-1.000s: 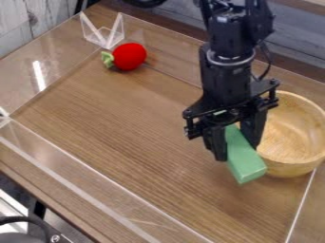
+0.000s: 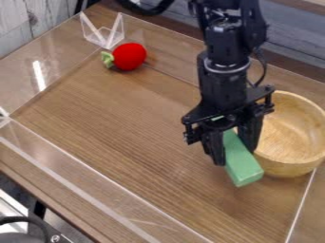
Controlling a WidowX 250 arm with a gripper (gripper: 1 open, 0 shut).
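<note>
My black gripper [image 2: 226, 129] reaches down from the top at the centre right, shut on a green block [image 2: 238, 165] that hangs below its fingers. The block is over the left edge of a pale wooden bowl [image 2: 291, 133]. Whether it touches the bowl or the table [image 2: 114, 157] is unclear.
A red object with a green end [image 2: 127, 55] lies at the back left, a clear plastic piece [image 2: 99, 28] behind it. The left and front of the wooden table are bare. Dark cables show in the bottom left corner.
My gripper and the green block have shifted slightly left and down in the view. The bowl and red object look unmoved.
</note>
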